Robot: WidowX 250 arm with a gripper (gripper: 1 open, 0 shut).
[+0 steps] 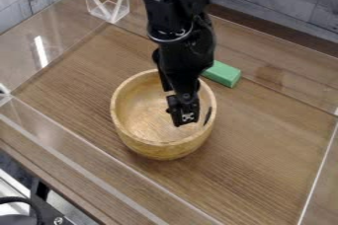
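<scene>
My black gripper (185,99) reaches down from the top of the view over a round tan bowl (138,120), its fingertips inside the bowl's right half. The gripper is open. I cannot make out anything held between its fingers. The bowl stands on the wooden table, and the arm hides part of its back rim.
A green block (219,73) lies behind the bowl to the right. The table (271,150) is otherwise clear at the right and left. Clear plastic pieces are at the upper left edge, and cables hang at the lower left corner.
</scene>
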